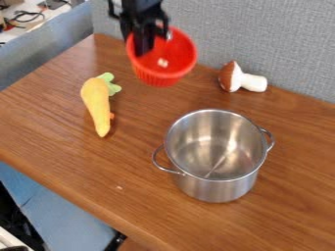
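My gripper (141,39) is at the top centre, dark and blurred, at the rim of a red bowl (170,61), which it holds raised and tilted near the back wall. A yellow carrot-like toy (97,103) with a green top lies on the wooden table (92,167) at the left. A steel pot (213,181) with two handles stands right of centre. The fingertips are hard to make out.
A toy mushroom (245,78) with brown cap and white stem lies at the back right, against the grey wall. The front left and the right of the table are otherwise clear. The table's left edge drops to a grey-blue area with cables.
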